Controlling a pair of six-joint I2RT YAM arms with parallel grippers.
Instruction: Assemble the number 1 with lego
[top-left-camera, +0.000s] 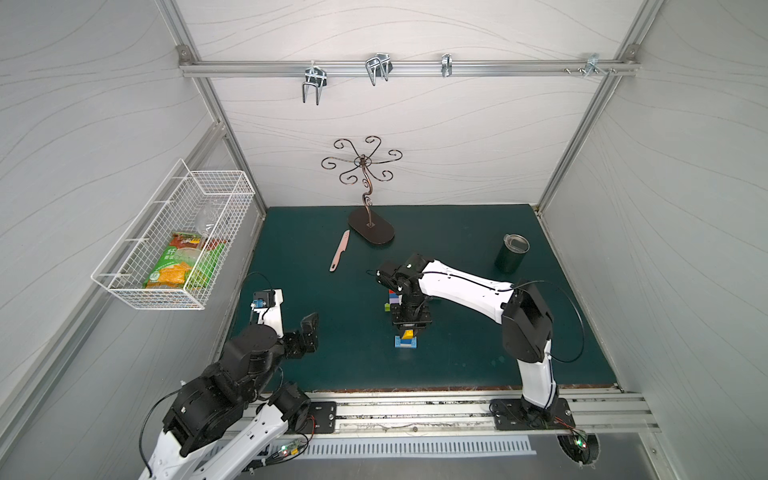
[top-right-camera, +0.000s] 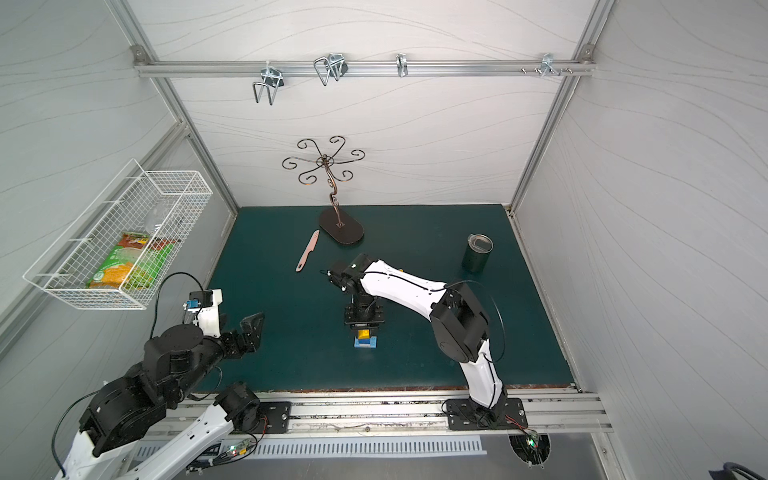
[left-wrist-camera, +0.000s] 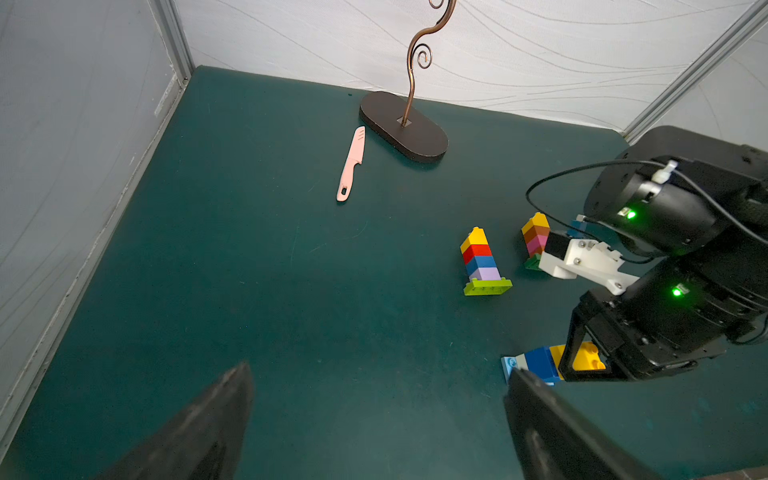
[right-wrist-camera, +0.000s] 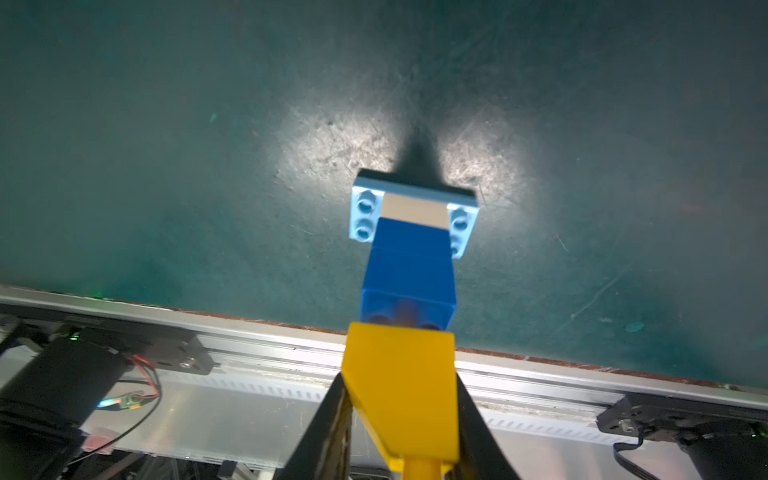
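Observation:
A narrow stack stands on a light blue plate (right-wrist-camera: 364, 222): a white brick (right-wrist-camera: 414, 209), blue bricks (right-wrist-camera: 412, 256) and a slope-topped yellow brick (right-wrist-camera: 400, 352). My right gripper is shut on the yellow brick, one finger on each side. Whether that brick sits fully on the blue below, or the plate touches the table, I cannot tell. Behind it in the left wrist view are a stack on a lime plate (left-wrist-camera: 486, 286) and another on a green base (left-wrist-camera: 533, 261), partly hidden by the right arm. My left gripper is open and empty, off to the left.
A pink knife (left-wrist-camera: 350, 164) and the brown base (left-wrist-camera: 404, 126) of a curled metal stand lie farther back. A dark green cup (top-left-camera: 512, 254) stands at the right. Between the left gripper and the stacks, the table is bare.

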